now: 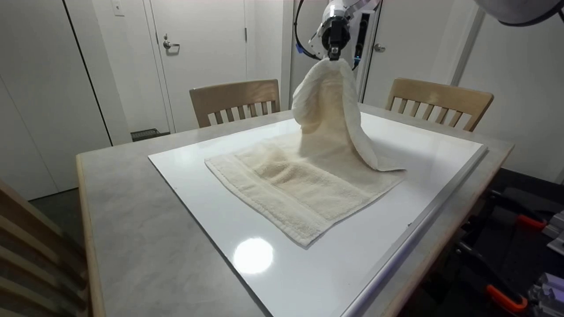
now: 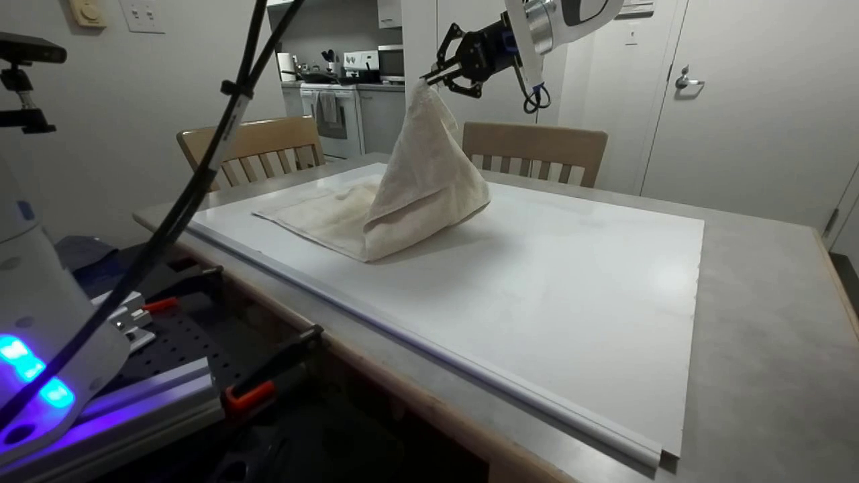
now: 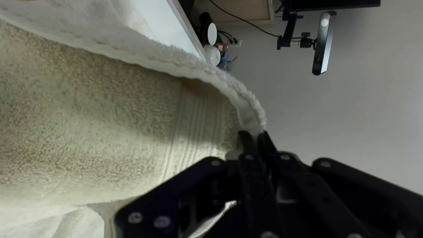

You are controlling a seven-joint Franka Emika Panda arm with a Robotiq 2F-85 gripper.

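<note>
A cream towel (image 1: 317,190) lies partly flat on a white board, its other end lifted high into a peak. My gripper (image 1: 334,57) is shut on the towel's raised edge, well above the board. From the side, in exterior view 2, the towel (image 2: 427,173) hangs from the gripper (image 2: 427,78) like a tent, with a fold where it meets the board. In the wrist view the towel's edge runs into the fingertips of the gripper; its ribbed band (image 3: 194,127) shows close beside them.
The white board (image 2: 556,322) has free room around the towel and rests on a grey table (image 1: 137,222). A raised rail (image 1: 423,227) runs along one side of the board. Wooden chairs (image 1: 238,97) stand at the table's edges. Clamps with orange handles (image 1: 507,298) sit below.
</note>
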